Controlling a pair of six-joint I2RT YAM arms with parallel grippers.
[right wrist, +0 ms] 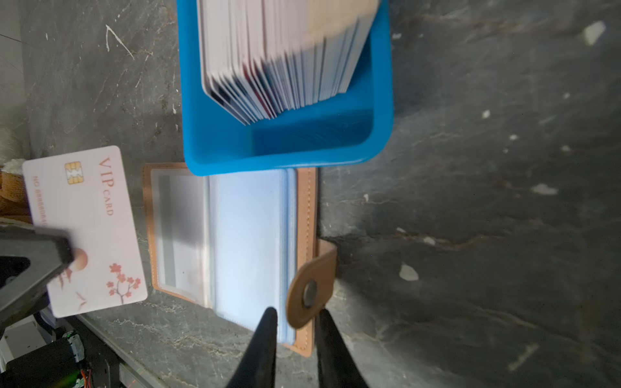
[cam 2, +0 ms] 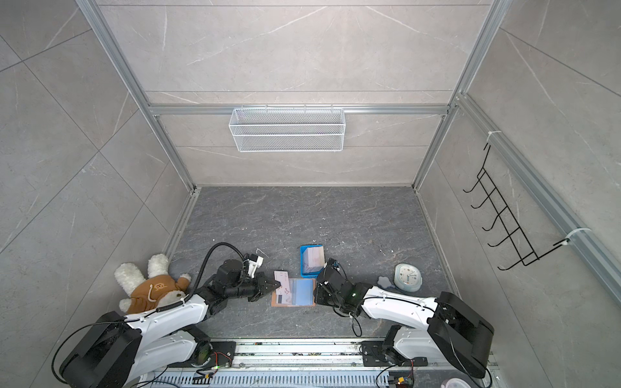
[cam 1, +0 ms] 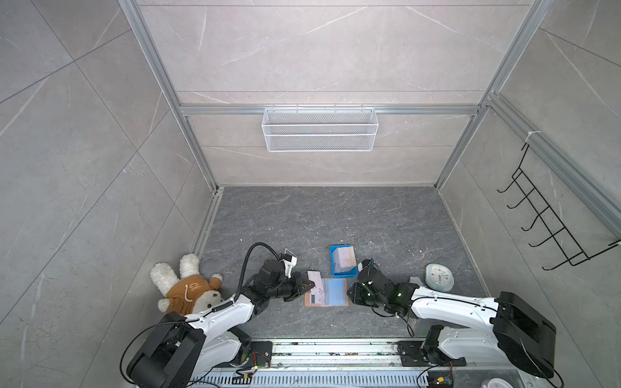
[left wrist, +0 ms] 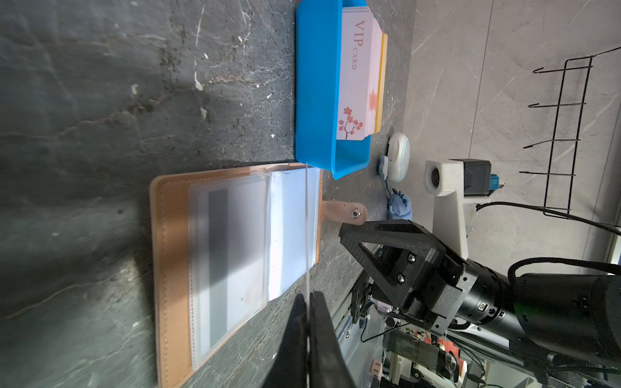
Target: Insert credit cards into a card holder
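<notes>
My left gripper is shut on a pink-white VIP card [right wrist: 90,226], seen edge-on in the left wrist view and face-on at the left of the right wrist view. An open tan card holder with clear and bluish plastic sleeves [right wrist: 249,239] lies flat on the table; from above, the held card overlaps its left part, apart from it in the right wrist view. Beside the holder's strap [right wrist: 310,291] with its metal snap, my right gripper stands open. Whether the strap lies between its fingers cannot be told.
Just behind the holder is a blue tray [right wrist: 284,158] with a stack of cards [right wrist: 278,58]. A white clock [cam 1: 439,277] lies to the right and a plush toy [cam 1: 189,287] to the left. The table behind is otherwise clear.
</notes>
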